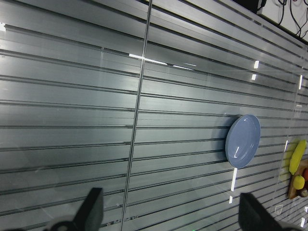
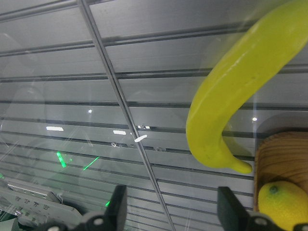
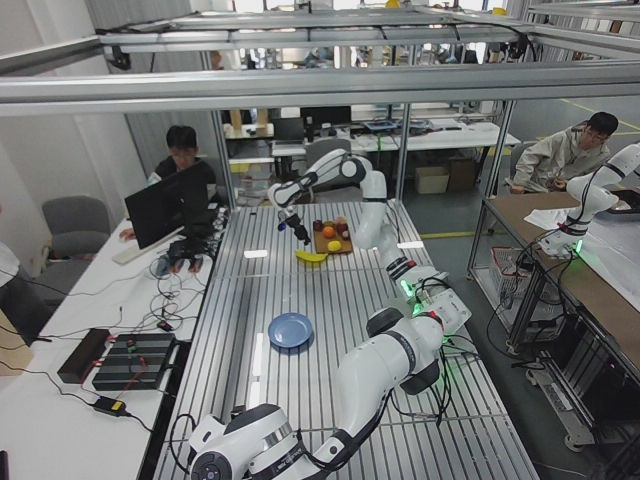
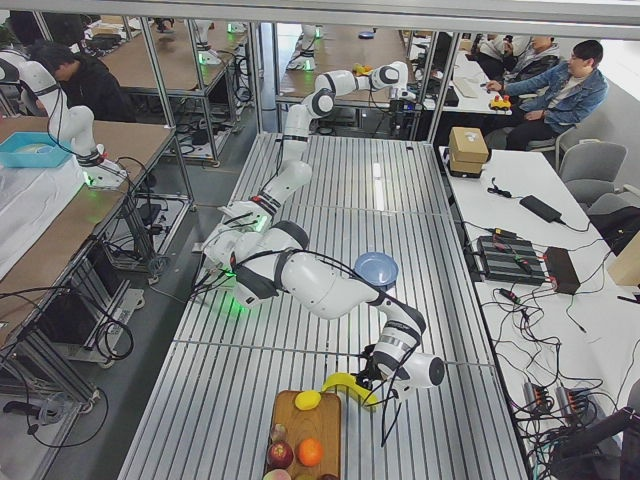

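Note:
A yellow banana (image 2: 240,82) lies on the slatted table beside a wooden board (image 4: 285,440) of fruit with a lemon (image 2: 283,204) and an orange (image 4: 309,452). My right gripper is open just above the banana, nothing visible between its fingers. A blue plate (image 3: 290,330) lies on the middle of the table. My left gripper hangs over bare table at the opposite end, open, with the plate, banana and board off to the right in the left wrist view.
The slatted table (image 4: 380,180) is mostly clear. A side bench (image 3: 50,420) with monitor, power units and cables runs along one edge. Several people sit nearby, outside the table.

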